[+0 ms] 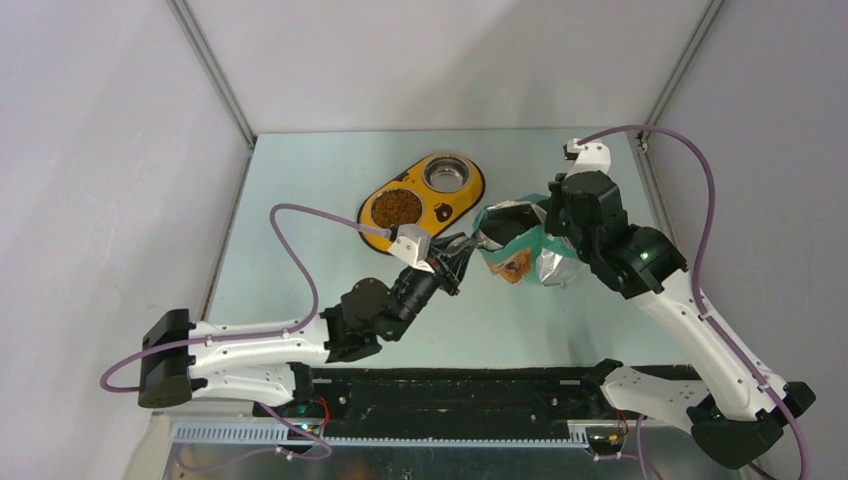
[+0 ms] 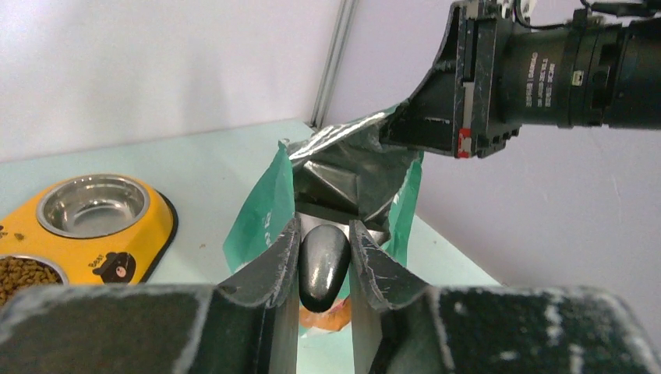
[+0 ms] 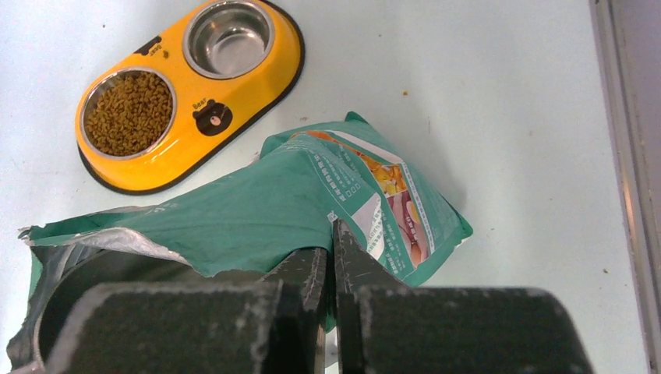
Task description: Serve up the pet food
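My left gripper is shut on a metal scoop handle (image 2: 324, 261), the scoop reaching into an open green food bag (image 2: 261, 214). My right gripper is shut on the bag's top rim, holding it up; the bag's printed side shows in the right wrist view. The yellow double-bowl feeder (image 1: 440, 210) lies behind and left of the bag, with kibble (image 1: 397, 208) in the near-left bowl and an empty steel bowl (image 1: 446, 174) at the back right. The bag's contents are hidden.
The pale table (image 1: 300, 180) is clear left of the feeder and in front of the bag. Walls and metal rails border it at back and sides, the right rail (image 3: 623, 187) near the bag.
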